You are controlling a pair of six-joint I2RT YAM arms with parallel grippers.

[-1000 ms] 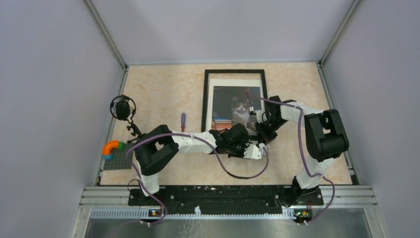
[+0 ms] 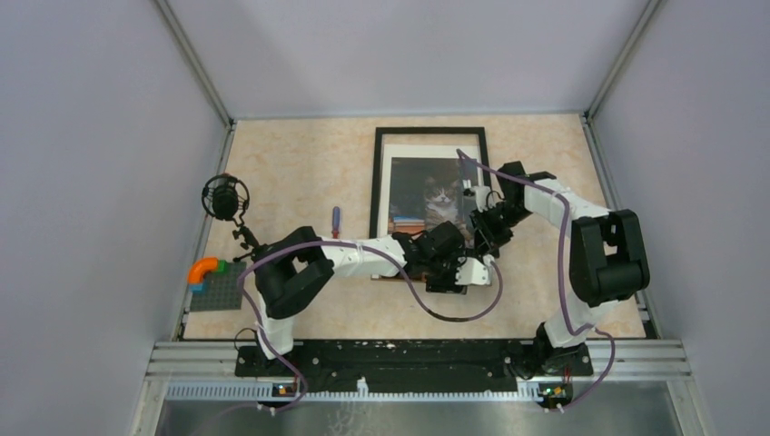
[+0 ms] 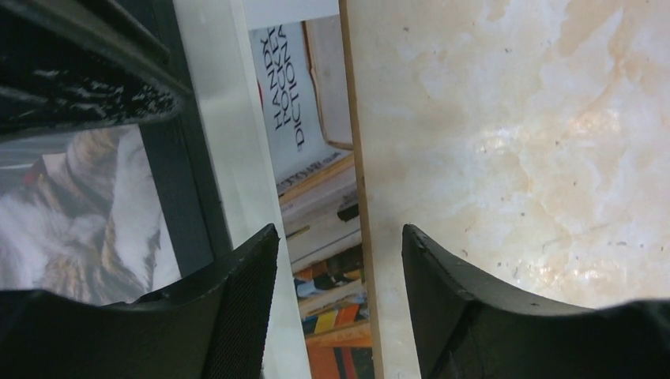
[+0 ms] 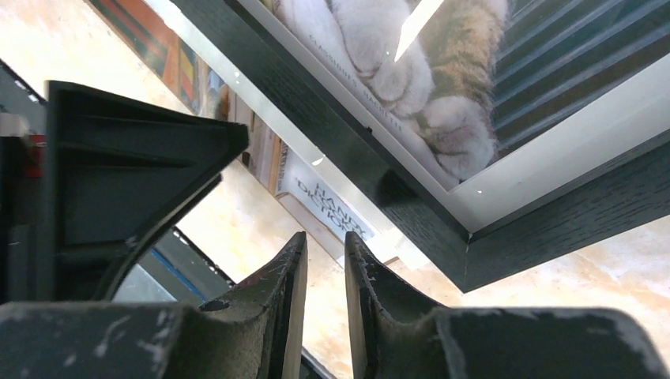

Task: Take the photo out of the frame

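Observation:
The black frame (image 2: pixel 375 163) lies on the table, holding a cat photo (image 2: pixel 427 182); a strip of book cover (image 3: pixel 292 103) shows beside its near bar, by my left gripper. In the left wrist view my left gripper stands open over that strip and the table edge beside it. My right gripper hangs at the frame's lower right corner (image 4: pixel 466 260), its two fingertips part open with a gap between them and nothing visible held. In the top view both grippers crowd the frame's near right corner, partly hidden by the arms.
A screwdriver (image 2: pixel 336 221) lies left of the frame. Toy blocks on a grey plate (image 2: pixel 216 295) sit at the far left. The table is clear behind the frame.
My right arm has shifted toward the right and back, away from the frame. My left wrist has moved slightly right and up.

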